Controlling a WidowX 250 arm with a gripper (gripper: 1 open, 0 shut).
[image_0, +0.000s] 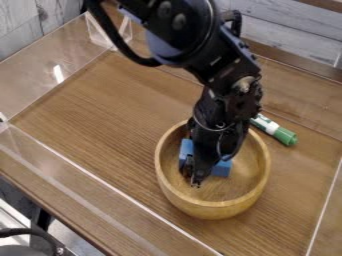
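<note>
My black gripper (203, 160) reaches down from the top of the view into a wide wooden bowl (214, 205) on the right half of the wooden table. A blue block (222, 168) lies inside the bowl at the gripper's fingertips, partly hidden by them. The gripper is shut on the blue block.
A green and white tube (274, 130) lies on the table (94, 130) just behind the bowl to the right. The left half of the table is clear, with raised edges at the left and back. Black cables hang at the lower left corner.
</note>
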